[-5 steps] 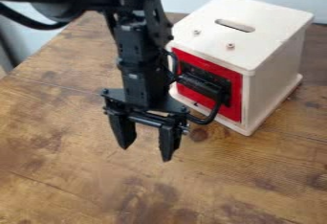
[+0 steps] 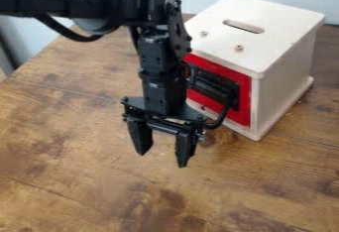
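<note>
My black gripper [image 2: 163, 147] hangs over the wooden table in front and to the left of a pale wooden box [image 2: 279, 67], its two fingers pointing down and apart with nothing between them. The box has a red front panel [image 2: 236, 77], partly hidden by my arm and cable, and a slot and small knobs on its top.
The brown table top [image 2: 79, 186] is clear to the left and in front of the gripper. A white wall stands behind the table.
My arm and gripper have shifted a little to the right, toward the box. The box looks unmoved.
</note>
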